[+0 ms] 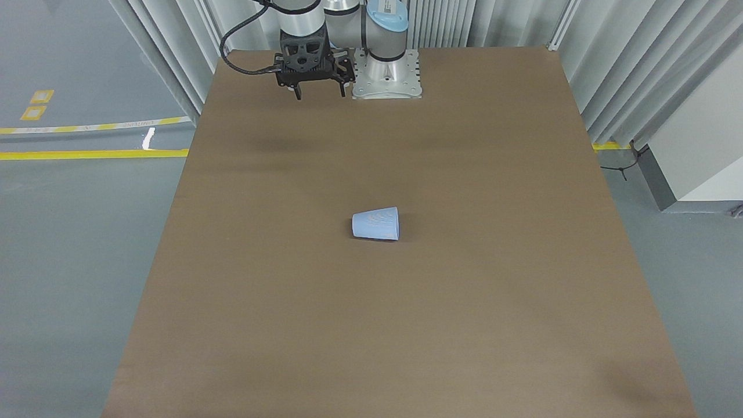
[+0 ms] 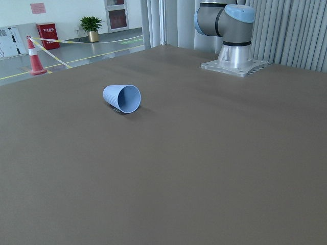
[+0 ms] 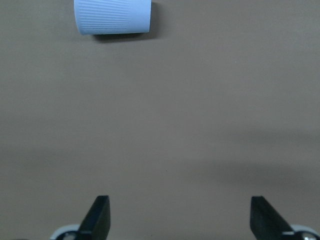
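Note:
A light blue ribbed cup (image 1: 375,223) lies on its side near the middle of the brown table (image 1: 418,313); in the left view the cup (image 2: 114,96) shows its open mouth. My gripper (image 1: 320,93) hangs over the far end of the table by the robot base, apart from the cup. In the wrist view the cup (image 3: 112,15) is at the top left, while the two fingers of my gripper stand wide apart at the bottom with bare table between them.
The robot base (image 1: 386,87) sits at the far edge, with curtains behind. The rest of the tabletop is clear. Floor shows past both side edges, and a white block (image 1: 696,132) stands off the table to the right.

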